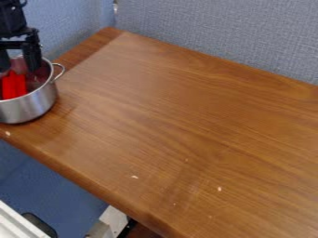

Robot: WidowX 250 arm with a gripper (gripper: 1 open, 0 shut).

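Note:
At the far left edge of the view a steel pot (32, 104) with a side handle stands on the wooden table (187, 121). A red object (14, 84) is inside it. My dark gripper (18, 53) hangs over the back of the pot, partly cut off by the frame's edge; its fingertips are hard to make out, and nothing is clearly held between them.
The rest of the tabletop is bare. Blue-grey padded walls stand behind it. Below the near left edge are a blue surface and some white and black items (15, 225).

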